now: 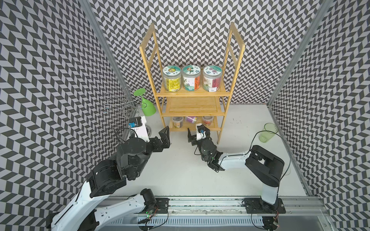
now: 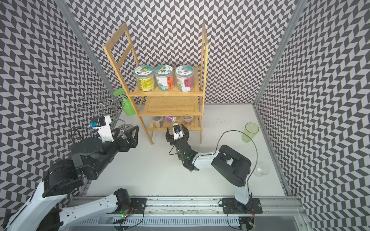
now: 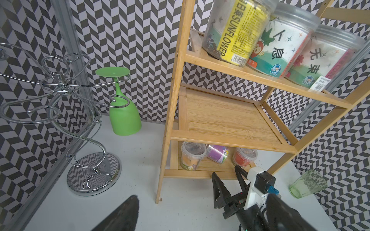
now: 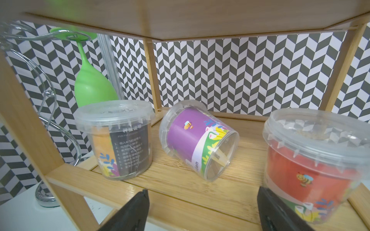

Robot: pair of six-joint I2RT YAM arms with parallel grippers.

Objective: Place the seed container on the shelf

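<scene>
On the bottom tier of the wooden shelf (image 4: 208, 200) a purple seed container (image 4: 192, 134) lies on its side, tilted, between an upright container with an orange and grey label (image 4: 123, 150) and a red one (image 4: 304, 173), as the right wrist view shows. My right gripper (image 2: 177, 134) is just in front of that tier, its fingers apart with nothing between them. My left gripper (image 1: 163, 136) stands open and empty, higher up at the front left of the shelf.
Three large tins (image 1: 191, 79) stand on the top tier; the middle tier (image 1: 192, 104) is empty. A chrome rack (image 3: 92, 177) with a green goblet (image 3: 123, 119) is at the left, a green glass (image 2: 249, 132) at the right. The front floor is mostly clear.
</scene>
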